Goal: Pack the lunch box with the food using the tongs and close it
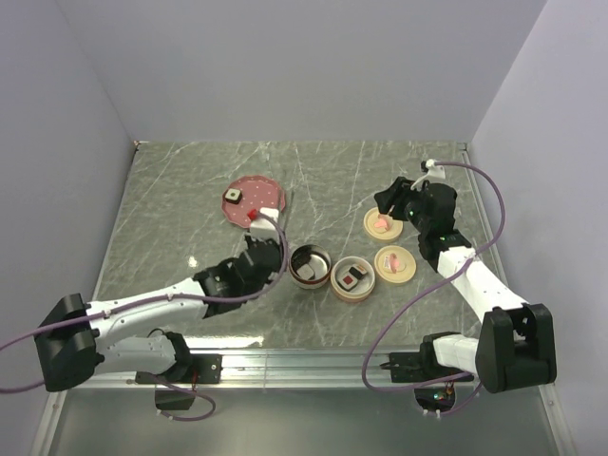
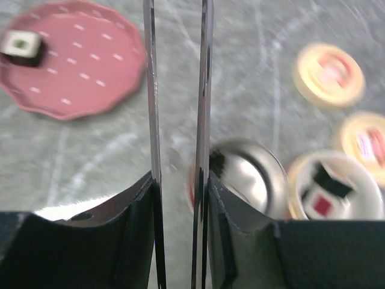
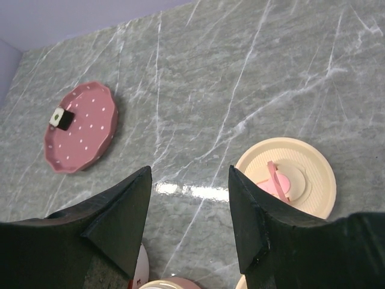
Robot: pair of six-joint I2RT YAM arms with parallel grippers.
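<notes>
My left gripper (image 1: 283, 204) has two long metal tips, close together with nothing seen between them, above the grey table beside the pink plate (image 2: 84, 78), which holds a small dark-and-white cube (image 2: 24, 48). The lunch box bowls stand below it: a steel one (image 2: 246, 180) and a white one (image 2: 337, 205) holding dark-and-white cubes. My right gripper stands open above the right side, near a cream lid (image 3: 277, 144) with a pink tab.
A second cream lid (image 1: 395, 264) lies right of the bowls. The table's back middle (image 1: 323, 171) is clear. Walls bound both sides.
</notes>
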